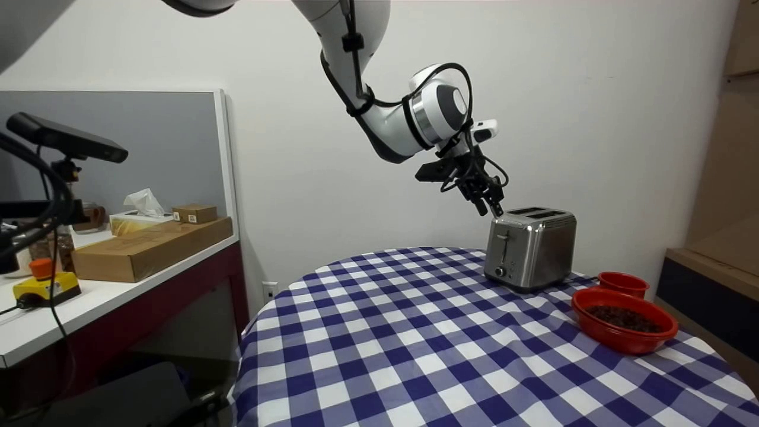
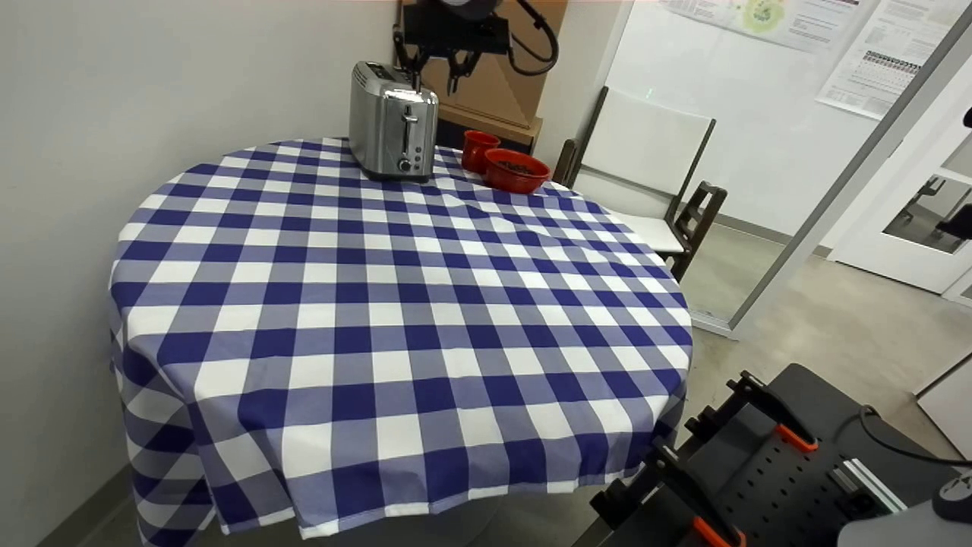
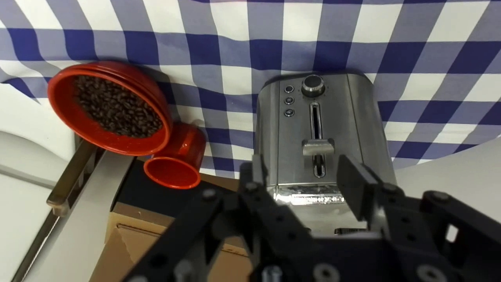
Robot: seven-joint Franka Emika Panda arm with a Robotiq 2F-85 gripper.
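Note:
A silver two-slot toaster (image 1: pixel 551 249) stands upright on the checkered cloth near the wall. Its front face, with a lever (image 3: pixel 318 147), a round knob (image 3: pixel 313 85) and several small buttons, fills the middle of the wrist view. My gripper (image 1: pixel 489 211) hangs tilted by the toaster's upper front edge, its fingers apart. In the second exterior view the gripper (image 2: pixel 433 86) overlaps the top of the toaster (image 2: pixel 373 128). From the wrist, the two fingers (image 3: pixel 355 185) appear on either side of the lever's line with nothing held between them. Whether they touch the toaster cannot be told.
Right of the toaster sit a red bowl (image 1: pixel 626 338) of dark beans and a red cup (image 1: pixel 624 283). A cardboard box (image 2: pixel 510 68) stands beyond the table's far edge. Most of the cloth (image 2: pixel 392 301) is bare.

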